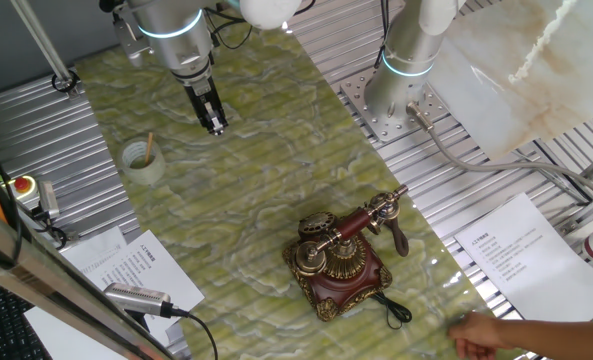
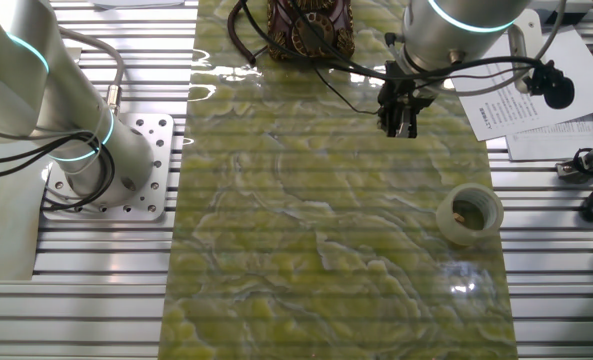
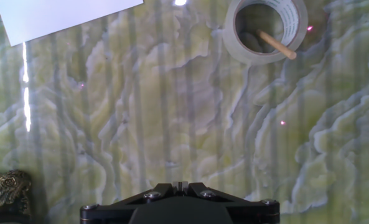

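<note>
My gripper point(image 1: 217, 131) hangs above the green marbled mat, its fingers drawn together with nothing visible between them. In the wrist view the gripper shows its two fingertips meeting at the bottom edge. A roll of clear tape point(image 1: 142, 162) lies flat on the mat, apart from the gripper; a short wooden stick point(image 3: 276, 44) leans inside it and sticks out over the rim. An ornate red and gold telephone point(image 1: 342, 262) stands farther along the mat, its handset point(image 1: 353, 224) lying across the cradle. Only a gilded corner of the telephone point(image 3: 5, 188) enters the wrist view.
A person's hand point(image 1: 473, 334) rests at the mat's front right edge. Printed sheets point(image 1: 532, 262) lie to the right and others point(image 1: 128, 268) to the left, near a grey device point(image 1: 139, 299) with a cable. The mat between tape and telephone is clear.
</note>
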